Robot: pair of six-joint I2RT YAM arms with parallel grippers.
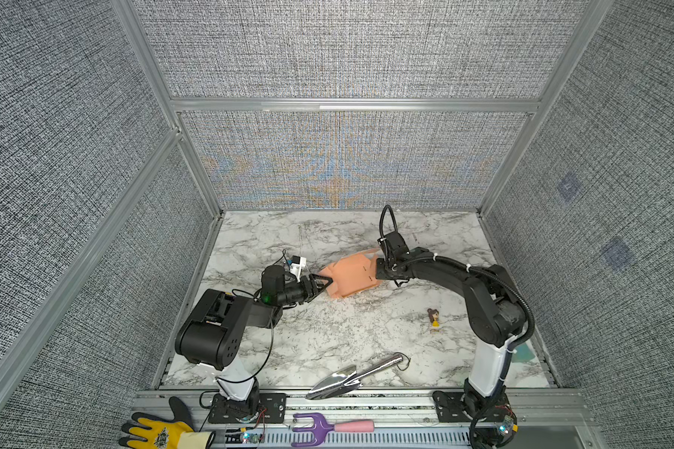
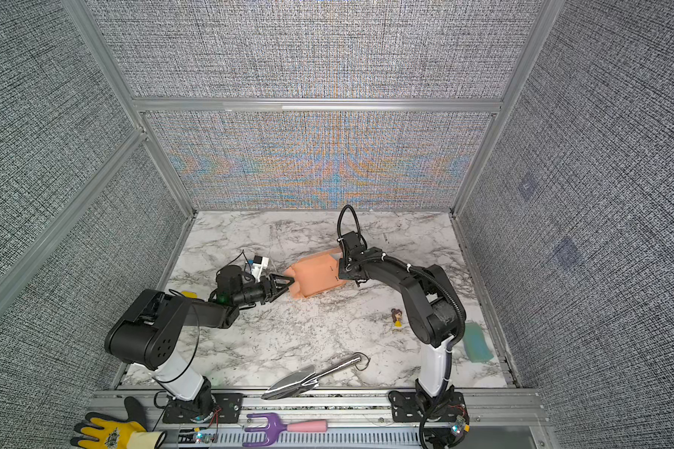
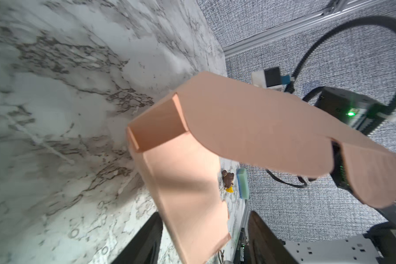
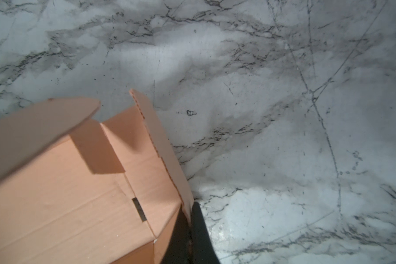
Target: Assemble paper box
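Note:
The peach paper box (image 1: 352,273) lies mid-table with walls and flaps partly folded up. At its left end is my left gripper (image 1: 326,281); in the left wrist view its fingers (image 3: 261,242) stand apart below a near flap and around the box's lower end, not visibly closed on it. At the right end my right gripper is shut at the base of an upright flap (image 4: 160,149); whether that flap is pinched between the fingers or only touching is hard to tell.
A small figurine (image 1: 433,317) lies front right, a metal trowel (image 1: 355,376) along the front edge, a teal piece (image 2: 475,342) at the far right. The back of the table is clear.

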